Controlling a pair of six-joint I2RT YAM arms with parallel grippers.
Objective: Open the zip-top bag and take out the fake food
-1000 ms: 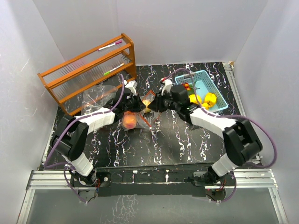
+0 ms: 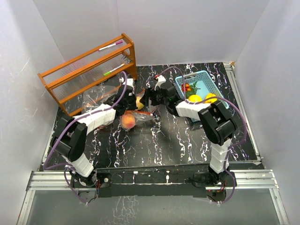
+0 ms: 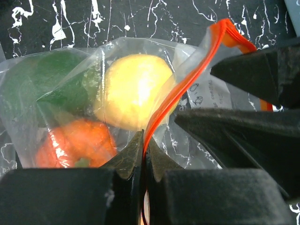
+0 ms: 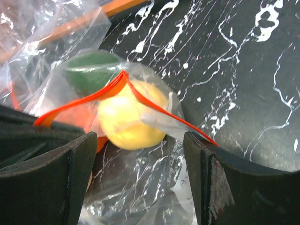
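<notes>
A clear zip bag with orange seal holds a yellow food (image 3: 131,89), a green one (image 3: 56,79) and a red one (image 3: 75,143). A peach (image 2: 128,121) shows below in the top view. My left gripper is shut on the bag's orange-edged rim (image 3: 164,108). My right gripper is open over the bag's mouth, its fingers pointing towards the yellow food; in the left wrist view they reach in from the right, beside the rim.
A blue basket (image 2: 211,84) with fake fruit stands at the right. A wooden rack (image 2: 84,61) is at the back left. Bare table lies in front.
Both grippers have moved a little to the left, with the bag shifting along. The right arm's elbow has drawn inward.
</notes>
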